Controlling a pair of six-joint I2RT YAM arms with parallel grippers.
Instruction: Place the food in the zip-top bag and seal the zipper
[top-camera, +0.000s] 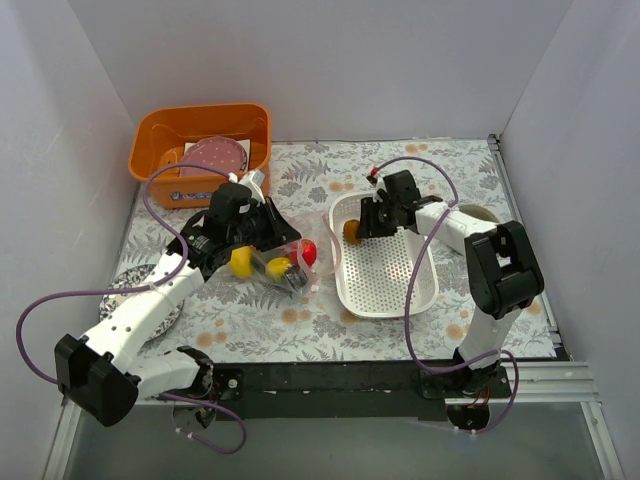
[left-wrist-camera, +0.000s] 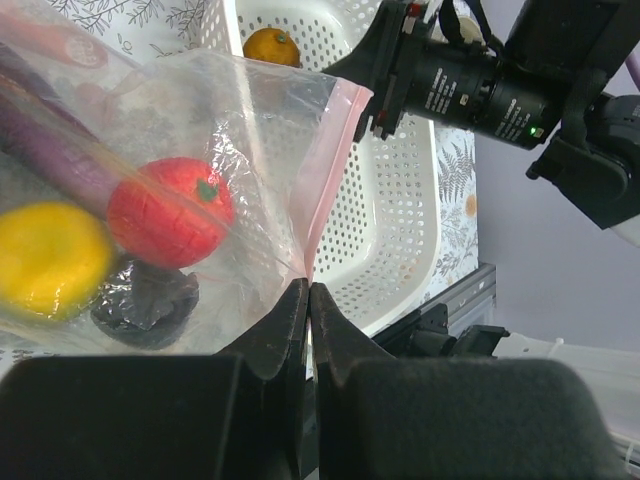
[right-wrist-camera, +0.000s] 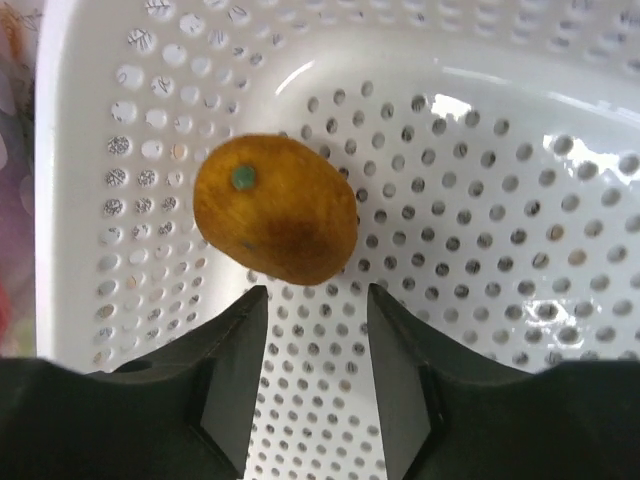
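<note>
The clear zip top bag (left-wrist-camera: 235, 120) has a pink zip strip and holds a red tomato-like food (left-wrist-camera: 175, 215), a yellow food (left-wrist-camera: 52, 260), a dark round one (left-wrist-camera: 145, 303) and a long purple one (left-wrist-camera: 50, 145). At the lower end of the zip strip, my left gripper is shut on the bag's edge. An orange food (right-wrist-camera: 275, 210) with a green spot lies in the white perforated tray. My right gripper stands open close to it, with bare tray between its fingers; the fruit lies just beyond the fingertips.
The white tray (top-camera: 385, 307) stands right beside the bag, its near half bare. An orange bin (top-camera: 152, 130) with a pinkish plate (top-camera: 217, 155) is at the back left. A patterned plate (top-camera: 170, 322) lies partly under the left arm.
</note>
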